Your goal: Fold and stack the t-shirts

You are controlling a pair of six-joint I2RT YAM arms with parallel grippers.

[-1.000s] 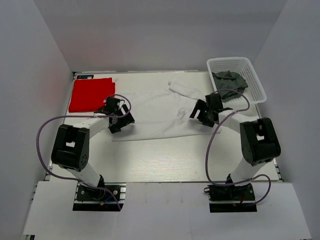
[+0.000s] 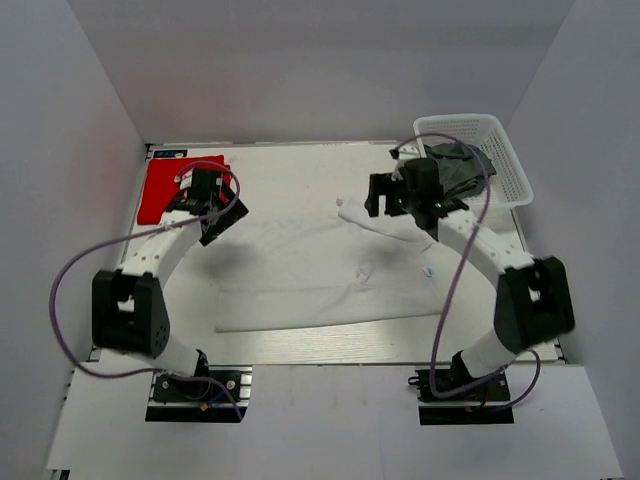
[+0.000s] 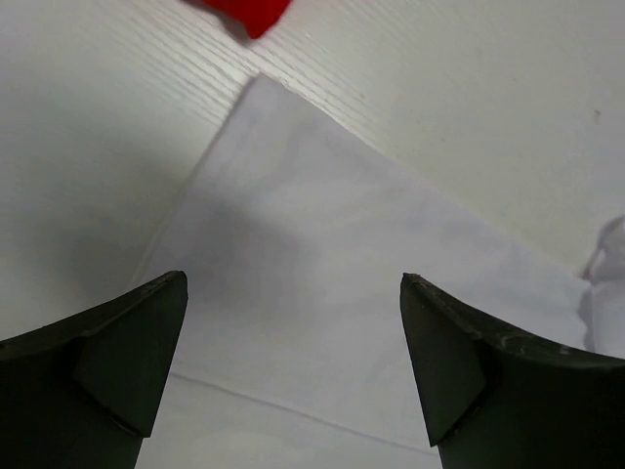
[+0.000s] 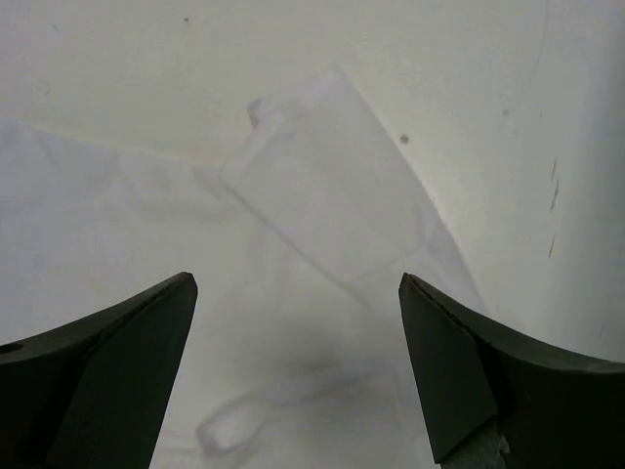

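A white T-shirt (image 2: 310, 270) lies spread on the table, its near edge toward me and a folded-over piece (image 4: 332, 186) at its far right. My left gripper (image 2: 219, 216) is open above the shirt's far left corner (image 3: 293, 215), nothing between its fingers. My right gripper (image 2: 385, 195) stands open over the shirt's far right part, also empty. In the right wrist view the shirt's fabric shows some wrinkles below.
A folded red shirt (image 2: 165, 185) lies at the back left, partly under the left arm. A white basket (image 2: 510, 170) holding dark green cloth (image 2: 460, 175) stands at the back right. The back middle of the table (image 2: 290, 170) is clear.
The shirt has shifted toward the front since a second ago. Since about a second ago both arms have moved from its near part up to its far corners.
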